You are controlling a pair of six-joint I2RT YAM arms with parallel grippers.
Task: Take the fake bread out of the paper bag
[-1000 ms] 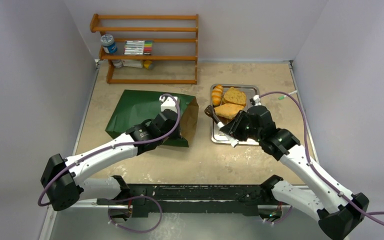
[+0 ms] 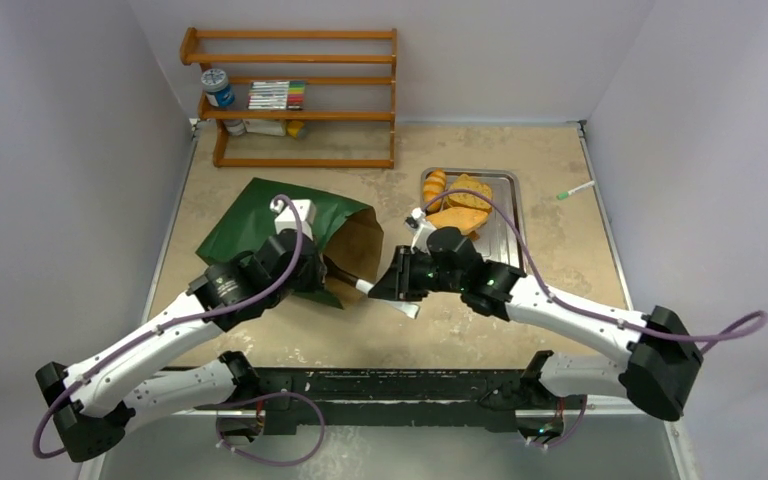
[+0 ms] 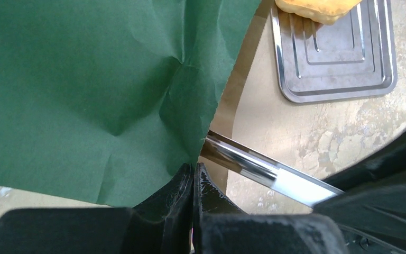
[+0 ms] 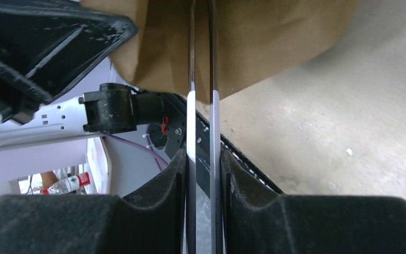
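The green paper bag (image 2: 252,225) lies on its side, brown mouth facing right. My left gripper is shut at the bag's top edge, apparently pinching the paper (image 3: 111,95). My right gripper grips metal tongs (image 4: 191,124), with white handles and dark ends reaching into the bag's mouth (image 2: 360,245). Whatever is inside the bag is hidden. Several fake breads (image 2: 465,195) lie on the steel tray (image 2: 505,235) at the right.
A wooden rack (image 2: 300,160) with jars and pens stands at the back left. The table is clear at front right (image 2: 560,320) and in front of the bag.
Both arms have moved left and toward the front. The tongs have swung from over the tray into the bag's mouth, and the bag has shifted left with my left gripper.
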